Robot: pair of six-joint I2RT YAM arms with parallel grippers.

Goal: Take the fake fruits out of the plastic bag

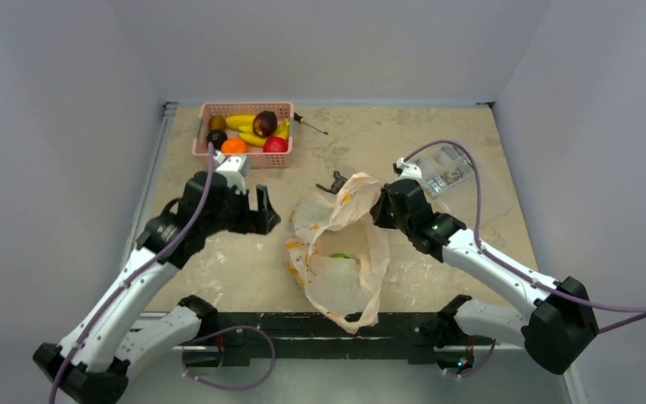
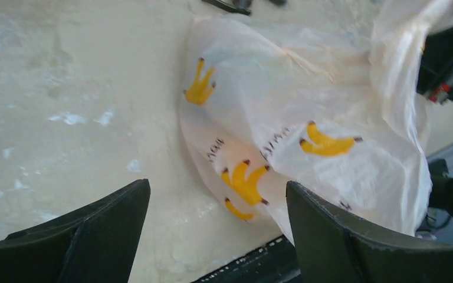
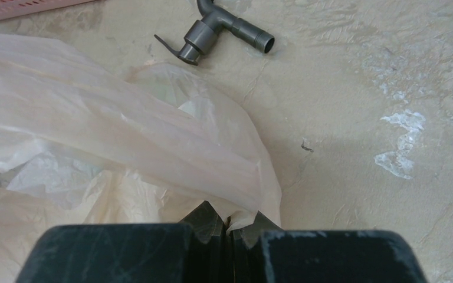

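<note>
The thin plastic bag [image 1: 360,286], printed with yellow bananas, stands with its mouth spread on the table. Inside it a bit of something green [image 1: 339,256] shows; the rest of the bag's contents is hidden. My right gripper is shut on the bag's edge, holding it up at the right side. To the left of the bag, my left gripper [image 1: 272,210] hangs apart from it, fingers open and empty. Its fingers [image 2: 103,236] frame bare table and the bag's printed side [image 2: 245,118] in the left wrist view.
A pink basket [image 1: 252,160] at the back left holds several fruits, among them an orange [image 1: 235,146] and a red fruit [image 1: 275,145]. A dark tap [image 3: 212,29] lies just behind the bag. A screwdriver [image 1: 313,126] and a clear parts box [image 1: 446,172] lie farther back.
</note>
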